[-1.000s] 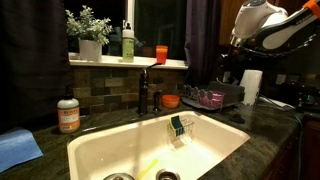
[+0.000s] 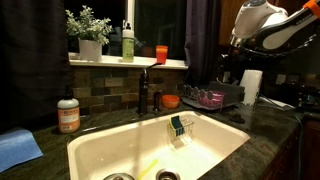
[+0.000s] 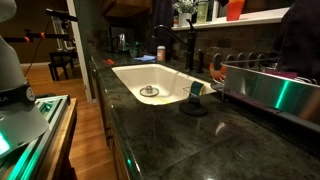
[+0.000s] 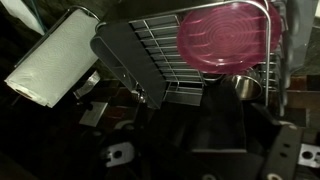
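High at the right of exterior view 1, my white arm [image 2: 265,28] reaches over the counter by the dish rack [image 2: 228,93]. In the wrist view my gripper is open, its dark fingers spread at the bottom with nothing visibly held between them. Beyond them lies the rack [image 4: 165,50], holding a round pink plate [image 4: 222,36]. A small metal cup [image 4: 246,87] shows beside the plate. The fingertips are too dark to place exactly against the rack.
A white sink [image 2: 95,156] holds a sponge caddy [image 2: 180,126] and a yellow item [image 2: 150,166]. A paper towel roll [image 4: 57,58] stands beside the rack. An orange bowl [image 2: 170,101] sits behind the sink. Bare dark counter [image 3: 200,140] lies in front.
The arm has shifted very slightly at the upper right. Nothing else has visibly moved.
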